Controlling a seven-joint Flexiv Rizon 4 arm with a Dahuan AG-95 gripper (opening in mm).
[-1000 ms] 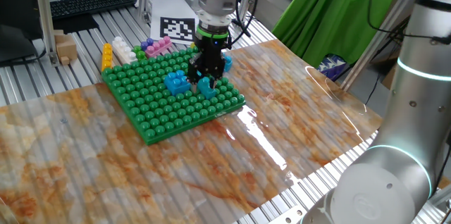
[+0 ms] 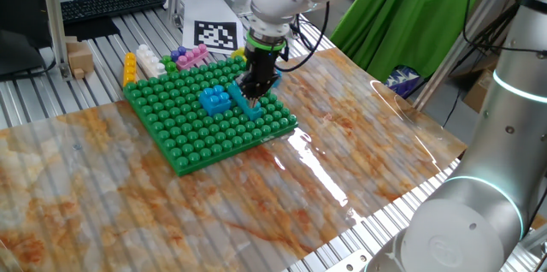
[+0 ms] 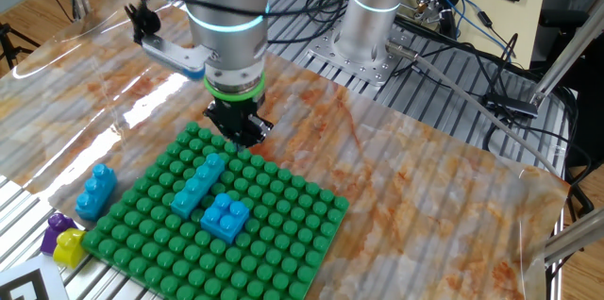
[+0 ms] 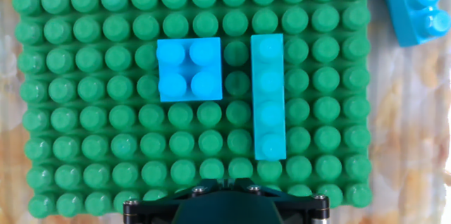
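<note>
A long light-blue brick [image 4: 268,97] with a single row of studs lies flat on the green baseplate [image 4: 74,115]. To its left in the wrist view is a square blue brick [image 4: 190,70], about one stud column away. My gripper shows at the bottom edge of that view, clear of both bricks. From exterior view 2, the gripper [image 3: 247,138] hangs over the plate's far edge, beyond the long brick [image 3: 198,185]. Nothing is seen hanging from it. How its fingers stand is too dark and small to make out.
Off the plate's side stands another blue brick [image 3: 96,191], with a purple brick [image 3: 57,232] and a yellow brick [image 3: 69,247] close by. White [image 2: 149,62] and pink [image 2: 192,56] bricks line the far side. The marbled sheet in front is clear.
The gripper was low over the long blue brick with a finger on each side. It has risen and shifted slightly, and more of the brick, still on the plate, now shows.
</note>
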